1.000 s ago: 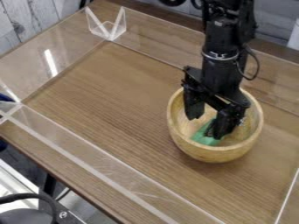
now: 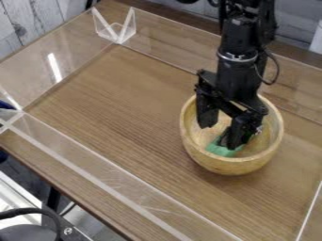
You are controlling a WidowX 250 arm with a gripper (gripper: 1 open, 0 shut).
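Observation:
A tan bowl (image 2: 227,161) sits on the wooden table (image 2: 101,132) in the right half of the camera view. A green object (image 2: 221,148) lies inside it, largely covered by the black gripper (image 2: 231,118), which reaches down from the top into the bowl. The fingers are around and over the green object. Whether they touch it or hold it, and how far apart they are, is hard to tell in this view.
A small white wire-like object (image 2: 113,28) stands at the back left. Part of a black piece of equipment shows at the lower left corner. The left and front of the table are otherwise clear.

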